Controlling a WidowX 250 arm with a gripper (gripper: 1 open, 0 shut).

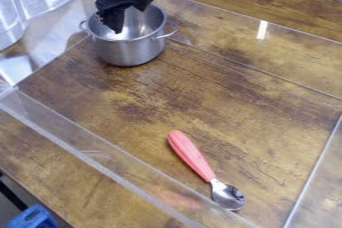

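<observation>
My black gripper [118, 14] is at the top, over the back rim of a steel pot [130, 47] that stands at the back left of the wooden table. I cannot tell whether its fingers are open or shut. A spoon with a pink handle [191, 156] and a steel head [226, 194] lies at the front right.
Clear acrylic walls [107, 162] edge the wooden table [201, 92], whose middle is bare. A white curtain [34, 12] hangs at the back left. A blue object [38, 219] is at the bottom left corner.
</observation>
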